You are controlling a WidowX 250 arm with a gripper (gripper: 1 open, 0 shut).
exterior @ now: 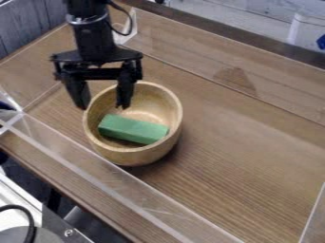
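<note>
A light wooden bowl [170, 113] rests on the wooden table, left of the middle of the view. A green block [132, 130] lies inside it. My black gripper [103, 93] is over the bowl's upper left, open, with its fingers apart on either side and nothing seen between them. It hides part of the bowl's far rim.
The wooden table [241, 152] is clear to the right and behind. Clear plastic edging [51, 152] runs along the left and front edge. A cable lies at the bottom left.
</note>
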